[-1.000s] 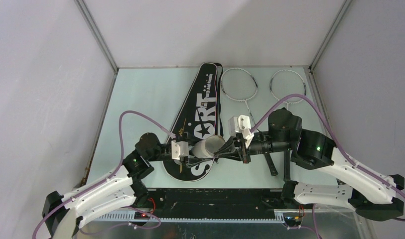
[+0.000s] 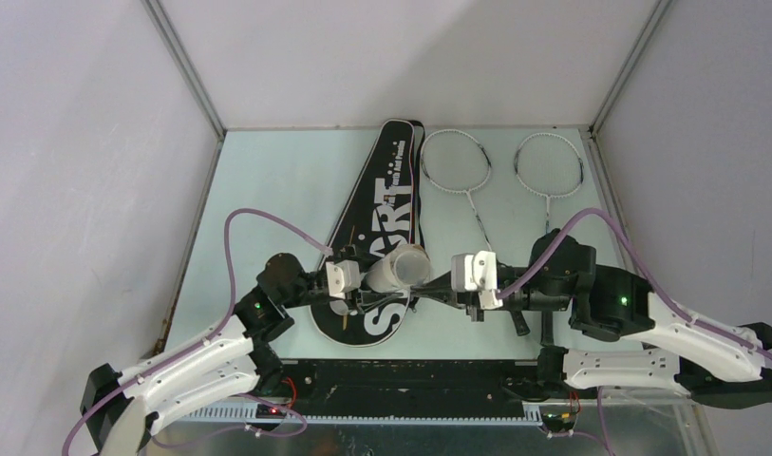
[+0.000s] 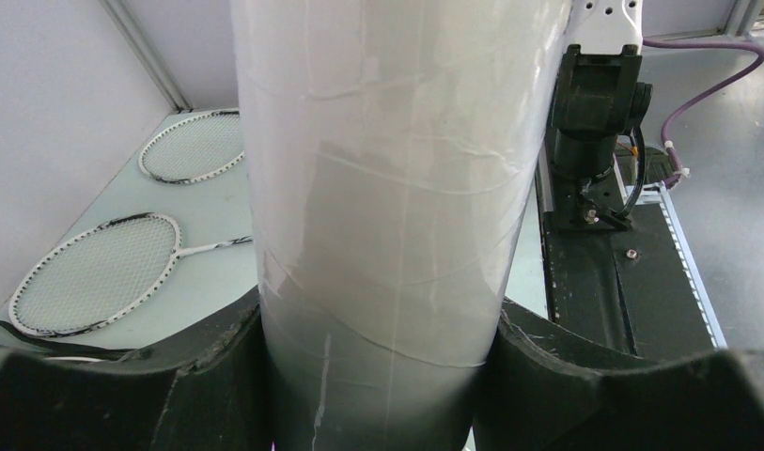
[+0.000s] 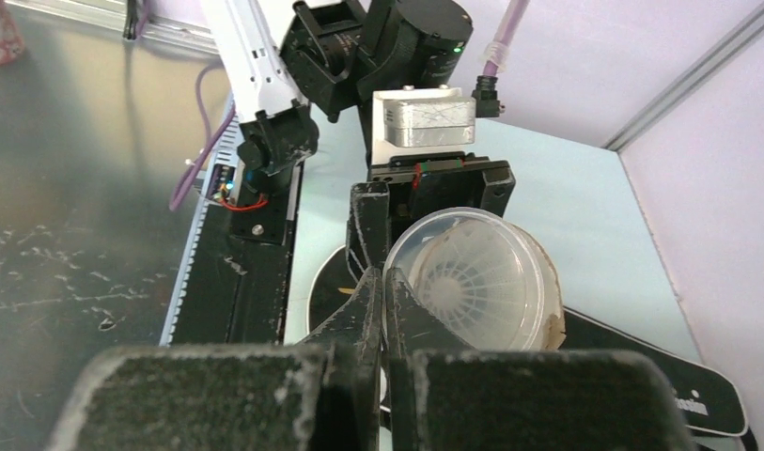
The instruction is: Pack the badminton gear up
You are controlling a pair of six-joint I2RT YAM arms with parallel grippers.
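Observation:
A white cylindrical shuttlecock tube [image 2: 391, 272] with a translucent lid [image 4: 458, 282] at its end is held by my left gripper, shut on it, above the racket bag. My right gripper is shut, its fingertips at the lid's rim with nothing visible between them. The black racket bag [image 2: 372, 218] lies on the table beneath the tube. Two white rackets lie right of it: one racket [image 2: 455, 187] beside the bag, the other [image 2: 548, 195] farther right, their lower parts partly hidden by my right arm.
The pale table [image 2: 277, 180] is clear at the back left. White walls [image 2: 705, 142] enclose it at the back and sides. A dark rail [image 2: 410, 380] runs along the front edge.
My right arm has moved toward the front of the table, with its gripper still at the lid. My left arm and the tube look nearly unchanged.

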